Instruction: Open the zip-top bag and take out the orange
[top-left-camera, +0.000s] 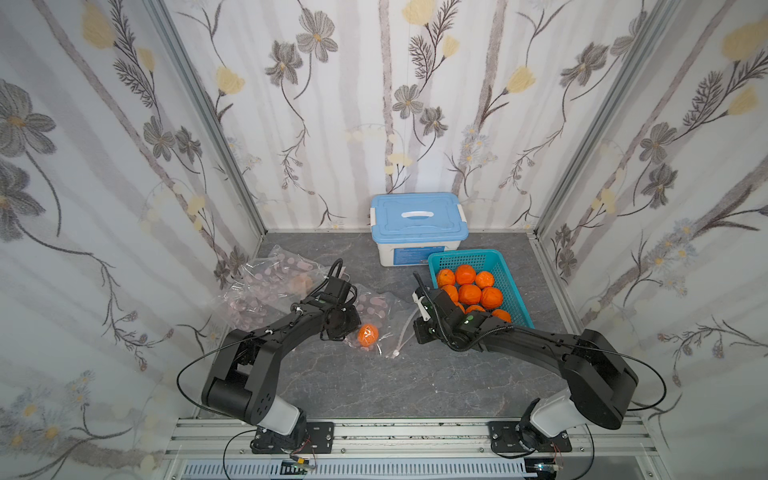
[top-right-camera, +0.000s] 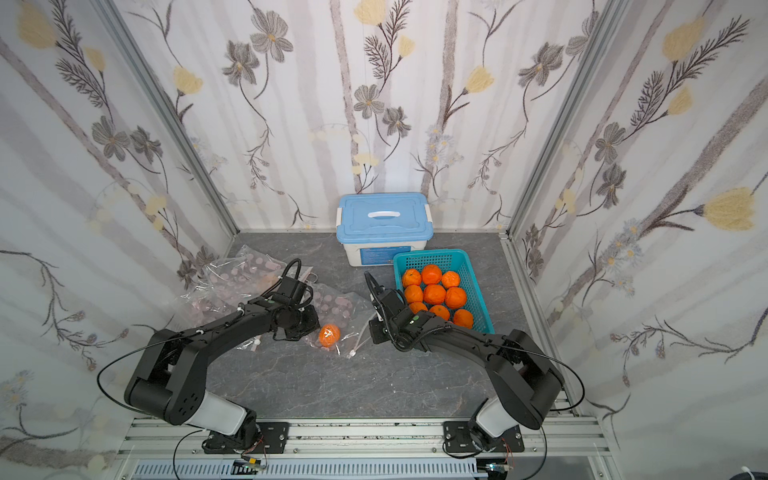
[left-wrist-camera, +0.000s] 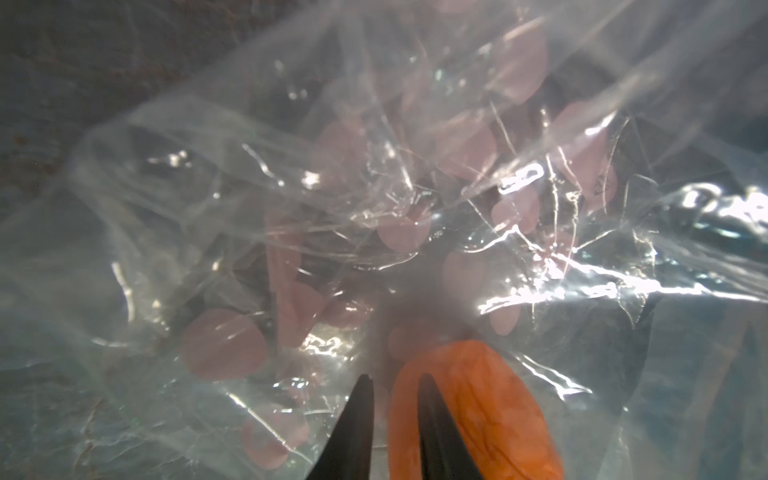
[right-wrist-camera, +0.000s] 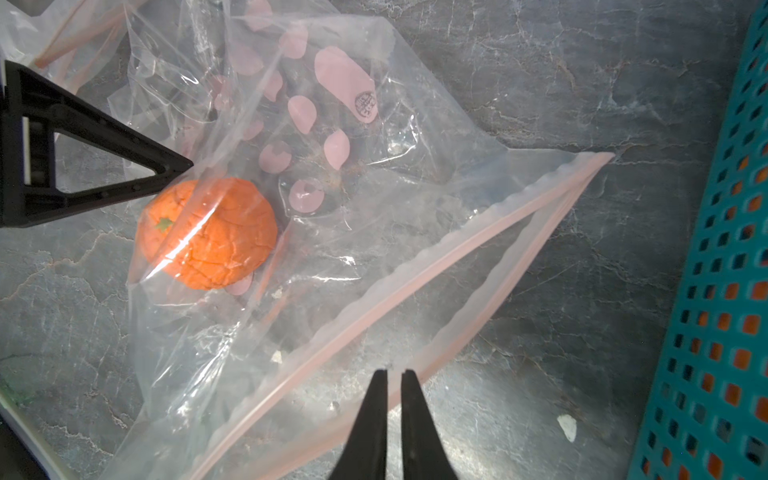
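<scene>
A clear zip top bag (right-wrist-camera: 448, 232) with pink spots lies on the grey table between my two arms. Its two pinkish zip strips spread apart, leaving a narrow gap at the mouth. Inside, near the far end from the mouth, rests the orange (right-wrist-camera: 212, 232), under clear film. My left gripper is shut on the bag's film right beside the orange, its fingertips (right-wrist-camera: 176, 164) against the plastic. At the mouth, my right gripper is shut on the lower zip strip. In the top left view the orange (top-left-camera: 368, 335) shows next to the left gripper.
A teal basket (top-left-camera: 512, 280) of several oranges stands just right of the right gripper. Behind it is a white box with a blue lid (top-left-camera: 417, 220). More spotted clear bags (top-left-camera: 268, 284) lie at the left. The table's front is clear.
</scene>
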